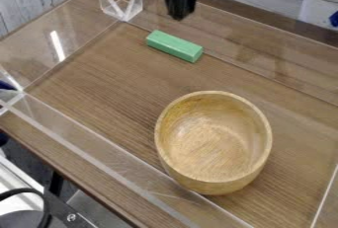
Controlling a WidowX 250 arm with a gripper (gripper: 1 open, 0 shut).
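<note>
My gripper (179, 7) hangs at the top centre of the view, dark and blurred, its upper part out of frame; it looks shut, with nothing visible in it. Below it, a little apart, a green block (175, 45) lies flat on the wooden table (99, 84). A large round wooden bowl (214, 173) stands empty in the lower right.
A clear, angular plastic piece (122, 0) is at the upper left. Dark cables (40, 202) lie beyond the table's lower left edge.
</note>
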